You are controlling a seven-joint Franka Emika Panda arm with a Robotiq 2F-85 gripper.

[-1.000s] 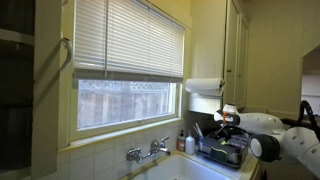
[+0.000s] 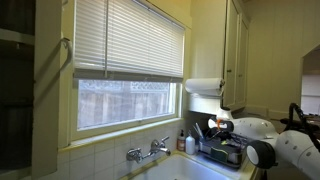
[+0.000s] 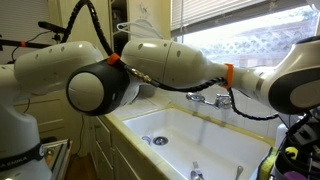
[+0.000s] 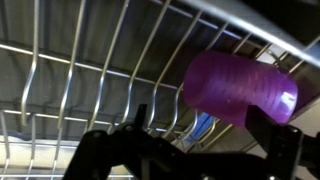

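Note:
In the wrist view, my gripper stands open over a wire rack (image 4: 72,70), its two dark fingertips well apart. A rounded purple object (image 4: 232,88), perhaps a cup, lies tilted in the rack, beyond the fingers and towards the right one. The right finger (image 4: 268,130) overlaps its lower edge in the picture; whether they touch, I cannot tell. Below the purple object a bit of something blue (image 4: 206,127) shows between the wires. From outside, the dark dish rack (image 2: 224,152) sits in the counter corner under the arm (image 2: 255,129), and the fingers cannot be made out there.
A white sink (image 3: 190,140) with a wall faucet (image 2: 148,151) lies beside the rack. Bottles (image 2: 190,145) stand at the rack's window side. Paper towel (image 2: 204,87) and upper cabinets (image 2: 233,60) hang above, limiting headroom.
Over the last second the arm near the rack has come slightly lower in exterior view 1. The rack, sink and bottles look unmoved.

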